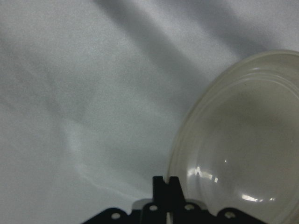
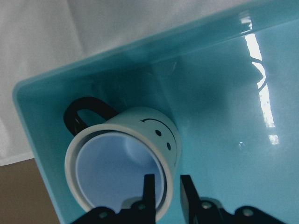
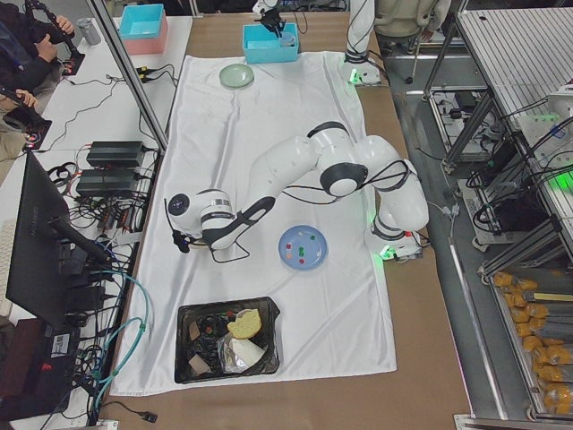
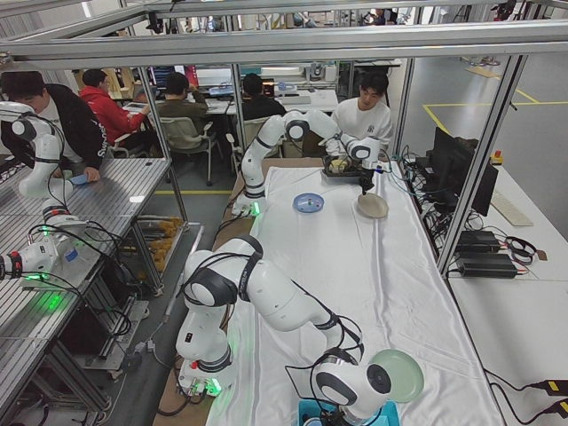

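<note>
My left gripper is closed at the rim of a beige plate [image 1: 243,135], seemingly pinching it; this plate [image 4: 373,206] is tilted and raised off the white cloth in the right camera view. My right gripper is open over a white mug [image 2: 154,130] with a black handle and smiley face, one finger over its pale blue interior, the other outside the wall. The mug lies in the corner of a blue bin [image 2: 229,28].
A blue plate [image 3: 313,237] with small coloured pieces and a black crate [image 3: 183,345] of mixed items stand near the left arm. A green plate [image 3: 236,75] is beside the blue bin. The cloth's middle is mostly clear.
</note>
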